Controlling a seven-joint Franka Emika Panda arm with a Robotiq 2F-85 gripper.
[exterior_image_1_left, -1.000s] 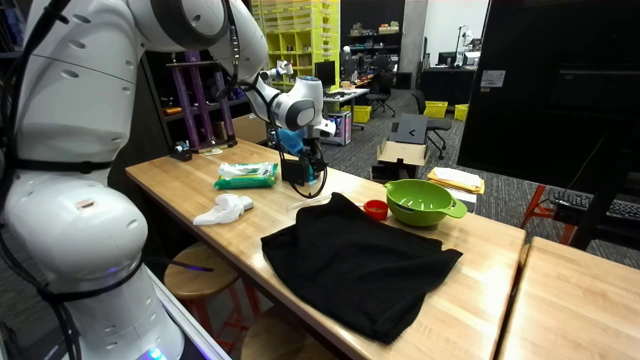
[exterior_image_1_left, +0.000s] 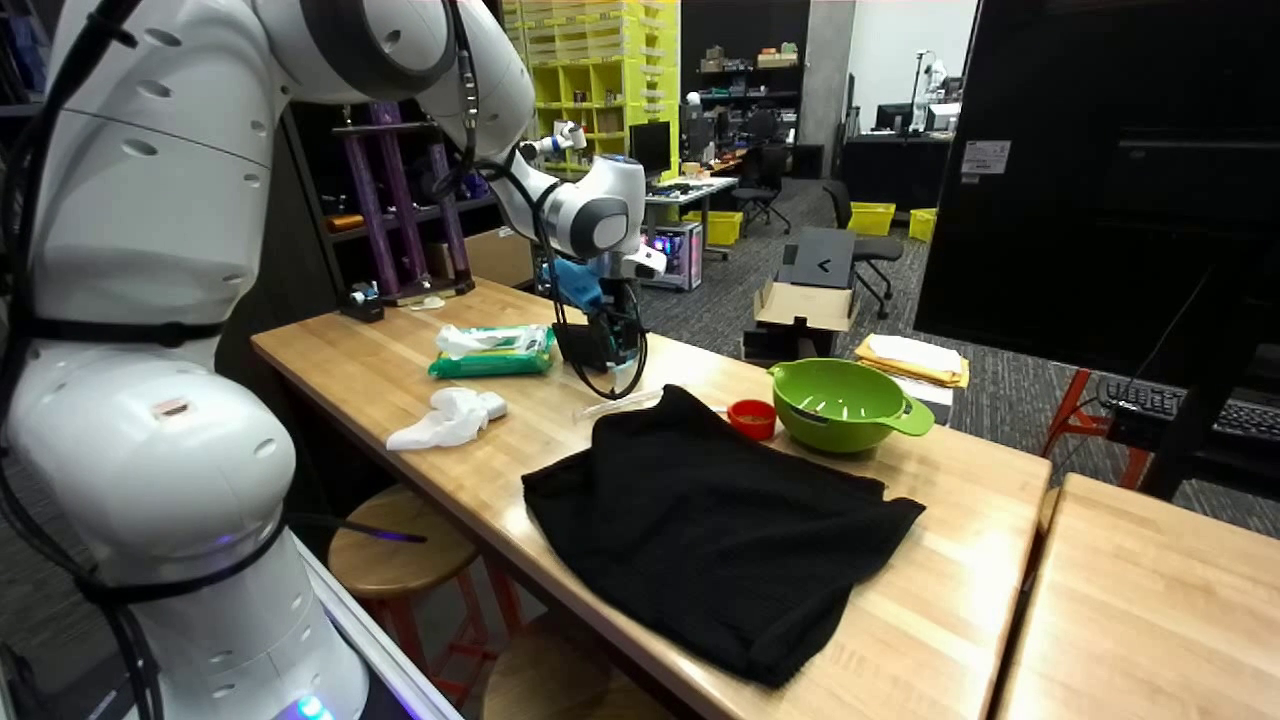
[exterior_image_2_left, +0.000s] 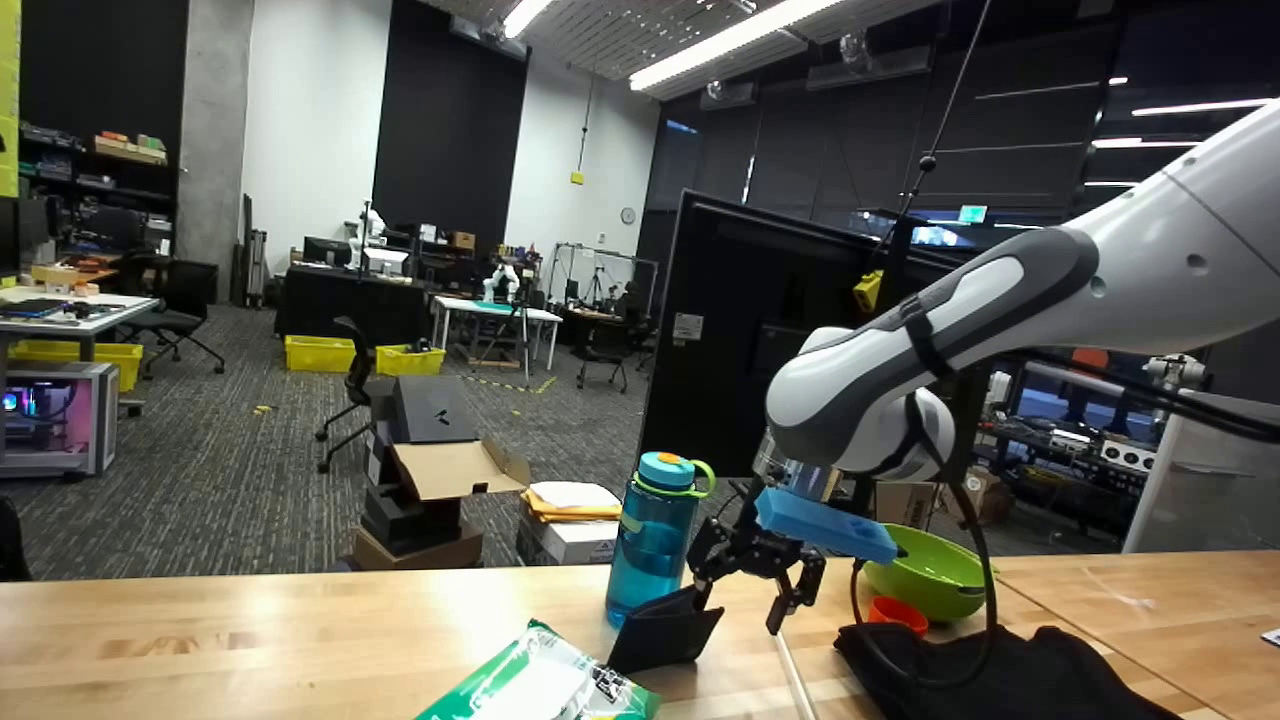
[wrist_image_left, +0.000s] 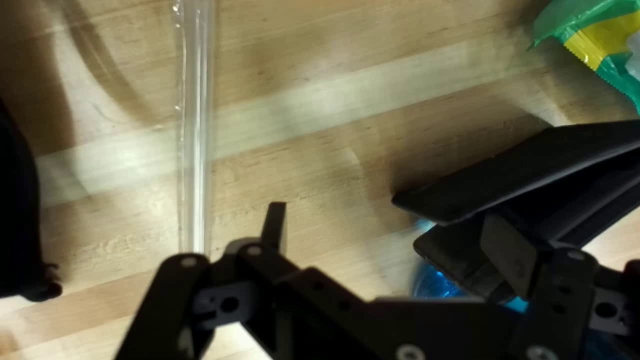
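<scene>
A black folded wallet-like item (exterior_image_2_left: 666, 632) stands partly spread on the wooden table, its flaps apart in the wrist view. My gripper (exterior_image_2_left: 746, 596) is low over the table and open, its two fingers wide apart. One of the fingers (wrist_image_left: 510, 252) overlaps the black item's near end; whether it touches or only passes in front, I cannot tell. Bare table shows between the fingers. Close behind the item is a blue water bottle (exterior_image_2_left: 654, 540), mostly covered in the wrist view. A clear plastic tube (wrist_image_left: 195, 126) lies to the other side.
A green wipes pack (exterior_image_1_left: 492, 350) and a white crumpled tissue (exterior_image_1_left: 444, 420) lie nearer the table's left edge. A black cloth (exterior_image_1_left: 720, 528) covers the middle. Past it are a red cup (exterior_image_1_left: 752, 418) and a green colander (exterior_image_1_left: 840, 406). The right end is clear.
My gripper has shifted slightly left in exterior view 1. The black item now looks a little tilted and moved slightly the same way. All else on the table stays put.
</scene>
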